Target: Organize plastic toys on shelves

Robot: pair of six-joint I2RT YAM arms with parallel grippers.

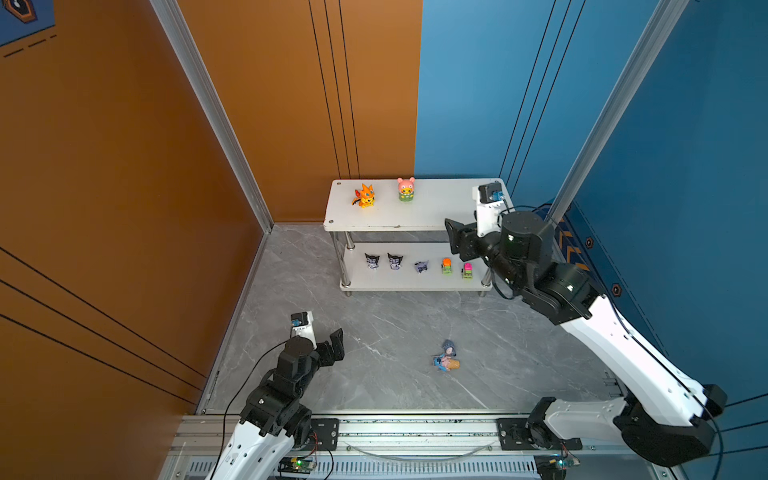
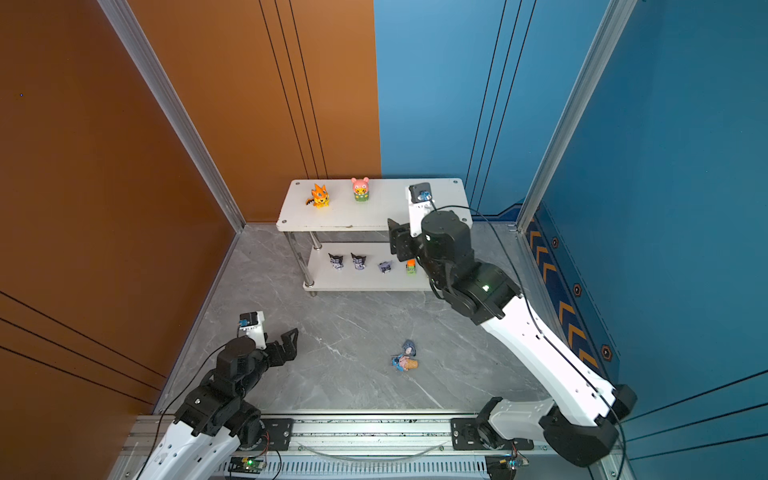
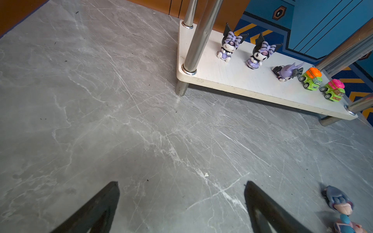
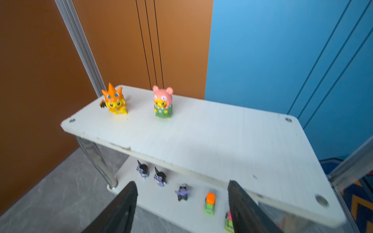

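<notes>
On the white upper shelf [image 4: 217, 124] stand an orange-and-yellow figure [image 4: 114, 101] at the left and a pink-and-green figure [image 4: 162, 101] right of it. The lower shelf [image 3: 240, 83] carries two black-and-purple figures [image 3: 229, 45], a purple toy [image 3: 287, 72] lying low, an orange-topped green car [image 3: 310, 78] and a pink-topped green car [image 3: 333, 90]. A small blue-and-pink figure [image 1: 446, 356] lies on the grey floor. My right gripper is open and empty in front of the shelf's right half. Over bare floor at front left, my left gripper stays open, nothing between its fingers.
The upper shelf's right half is bare. A metal post [image 3: 202, 38] stands at the rack's left front corner. Wide floor [image 1: 360, 344] lies free in front of the rack. Orange and blue walls close in the sides and back.
</notes>
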